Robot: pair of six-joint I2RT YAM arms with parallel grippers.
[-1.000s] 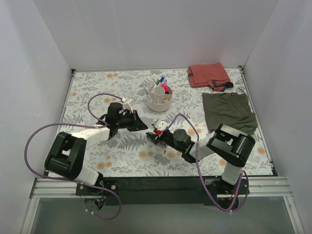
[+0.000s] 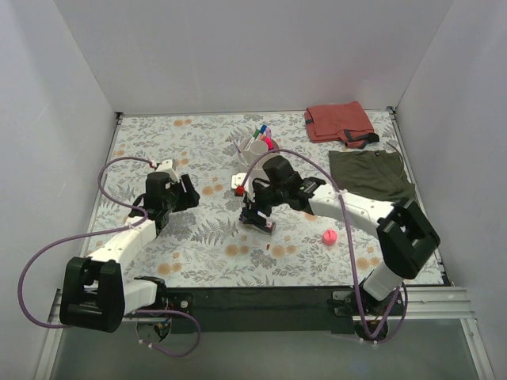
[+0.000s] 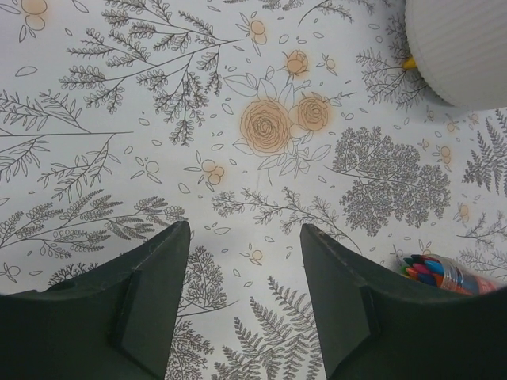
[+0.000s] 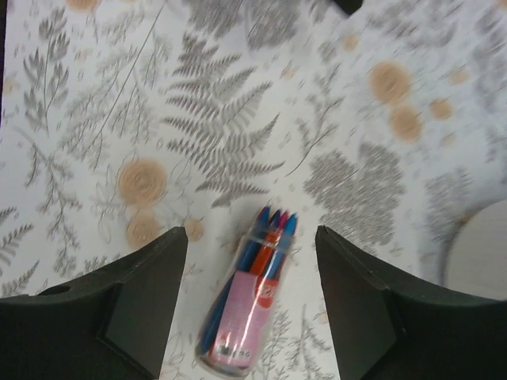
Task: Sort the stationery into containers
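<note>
A clear pack of crayons with a pink label lies on the patterned cloth, near the middle of the table. Seen in the right wrist view, the crayon pack is below and between the fingers of my right gripper, which is open and apart from it. My left gripper is also open, over bare cloth at the left, with nothing between its fingers. The white basket at the back centre holds a cup and several pens; my right arm hides part of it.
A red pouch and a dark green pouch lie at the back right. A small pink item sits at the front right, beside my right arm. The left side of the table is clear.
My left gripper has drawn back to the left, away from the crayon pack. The right arm has shifted up and right, uncovering the pink item and more of the pack.
</note>
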